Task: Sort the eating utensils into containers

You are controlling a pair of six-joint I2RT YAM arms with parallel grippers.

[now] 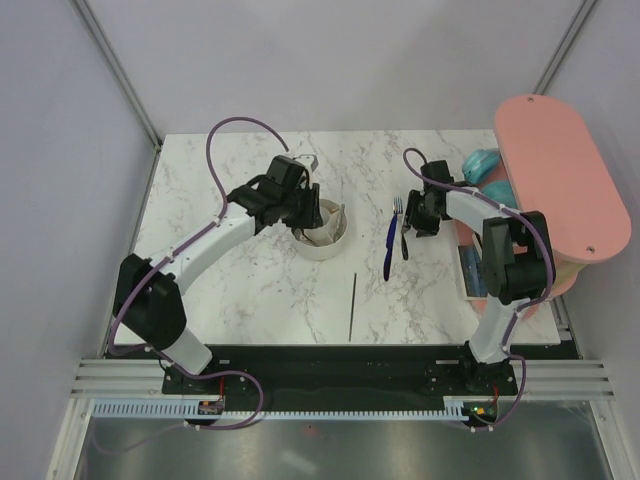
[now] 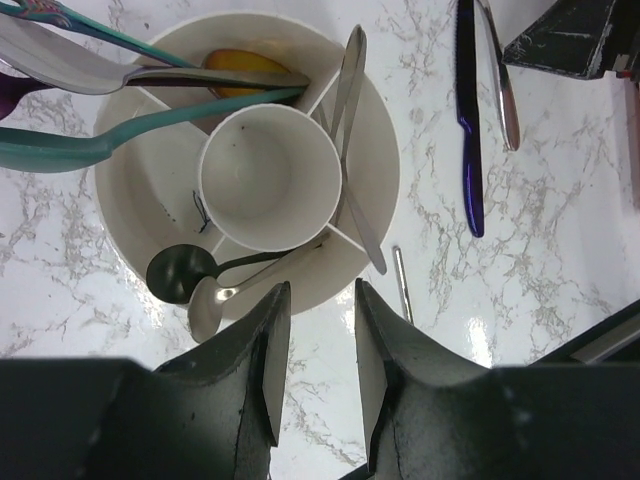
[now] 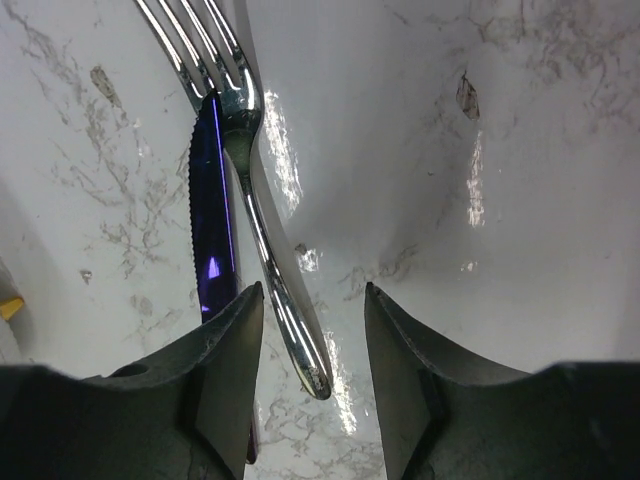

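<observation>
The round white container (image 1: 320, 250) has dividers and a middle cup (image 2: 270, 180). In its compartments lean a teal-handled utensil (image 2: 130, 132), a black ladle (image 2: 180, 273), a small silver spoon (image 2: 207, 308) and other silver utensils. Over the container, my left gripper has its fingers apart with nothing between them. To the right lie a fork (image 3: 262, 230) and a dark blue knife (image 3: 212, 220), side by side, the knife touching the fork's neck. Above the fork's handle end, my right gripper is open. Its left finger overlaps the knife in that view.
A thin silver stick-like utensil (image 1: 352, 305) lies alone in front of the container. At the right, a pink-lidded rack (image 1: 560, 180) holds teal items (image 1: 481, 163) and a dark tray (image 1: 474, 272). The table left of the container is clear.
</observation>
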